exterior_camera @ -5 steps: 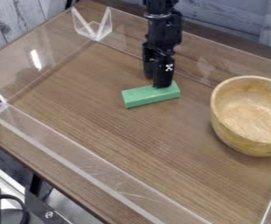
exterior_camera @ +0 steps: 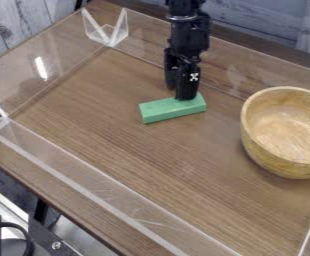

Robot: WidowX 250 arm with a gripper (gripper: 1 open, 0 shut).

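A green rectangular block [exterior_camera: 165, 109] lies on the wooden table, slightly tilted, just left of centre-right. My black gripper [exterior_camera: 183, 86] reaches down from the top of the view to the block's upper right part, open, its fingertips low at the block. Whether they touch it is too small to tell.
A large light wooden bowl [exterior_camera: 285, 130] sits at the right. A clear plastic corner piece stands at the back left. Black cables [exterior_camera: 14, 226] lie at the lower left edge. The table's left and front [exterior_camera: 131, 180] are otherwise clear.
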